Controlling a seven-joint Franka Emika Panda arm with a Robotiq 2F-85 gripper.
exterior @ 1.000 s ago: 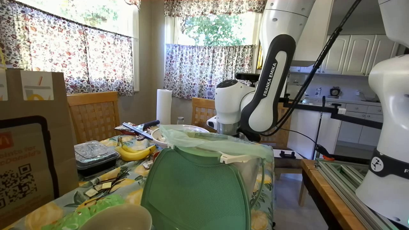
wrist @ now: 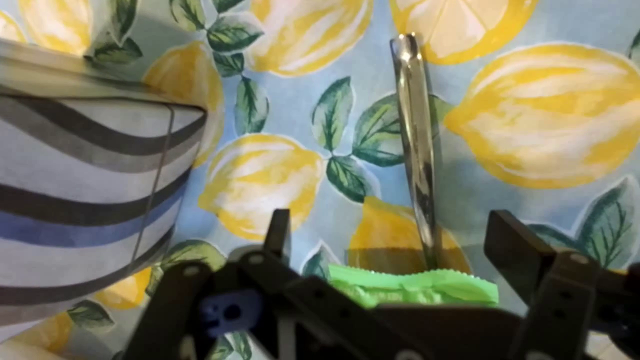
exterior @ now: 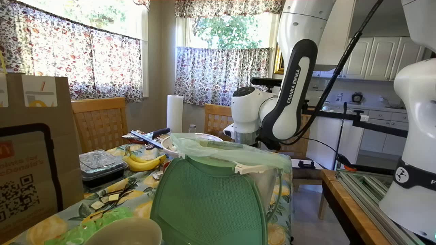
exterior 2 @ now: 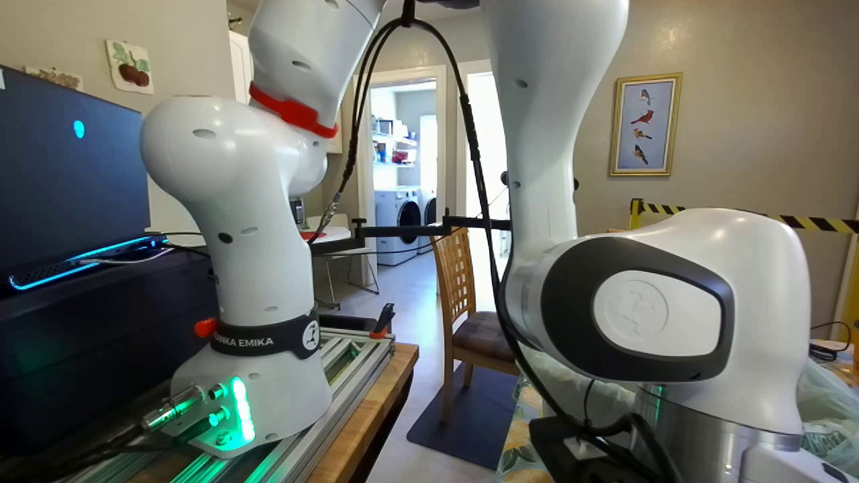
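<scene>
In the wrist view my gripper stands open above the lemon-print tablecloth, its two dark fingers wide apart. A shiny metal utensil handle [wrist: 418, 144] runs lengthwise on the cloth, its lower end between the fingers in this view. That end meets a bright green wrapper [wrist: 414, 285], partly covered by the gripper body. Nothing is gripped. On the left of the same view is a striped item [wrist: 90, 198] in white, grey and blue. In exterior view 1 the gripper is hidden behind the green mesh bin [exterior: 208, 200] and its plastic bag [exterior: 229, 151].
Bananas [exterior: 145, 163], a black lidded container [exterior: 102, 165] and a white bowl [exterior: 167, 143] stand on the table in exterior view 1. A paper bag [exterior: 36, 163] fills the left side, and a pale bowl [exterior: 126, 232] sits at the front. Bare cloth surrounds the utensil.
The arm has shifted slightly to the right and a little lower in exterior view 1. The objects on the table look unchanged.
</scene>
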